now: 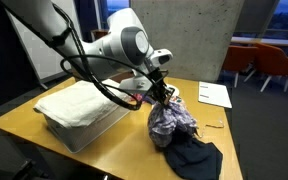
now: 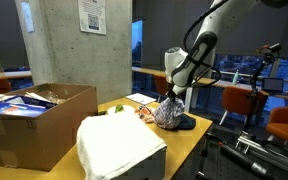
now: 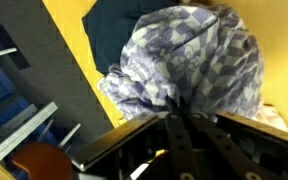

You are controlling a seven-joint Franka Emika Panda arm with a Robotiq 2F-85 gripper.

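Note:
A patterned grey-lilac cloth (image 1: 170, 120) hangs bunched from my gripper (image 1: 165, 96), its lower part near or on the table. In the wrist view the cloth (image 3: 189, 60) runs up in folds to the fingertips, which are shut on it. Beneath and beside it a dark cloth (image 1: 194, 158) lies flat at the table's near right. In the second exterior view the patterned cloth (image 2: 169, 112) hangs under the gripper as well. The exact pinch point is partly hidden by the fingers.
A bin draped with a white towel (image 1: 79, 103) stands left of the arm. A large cardboard box (image 2: 44, 125) sits farther along the table (image 2: 189, 140). White paper sheets (image 1: 214, 95) lie at the right edge, and a thin item (image 1: 215, 125) rests nearby.

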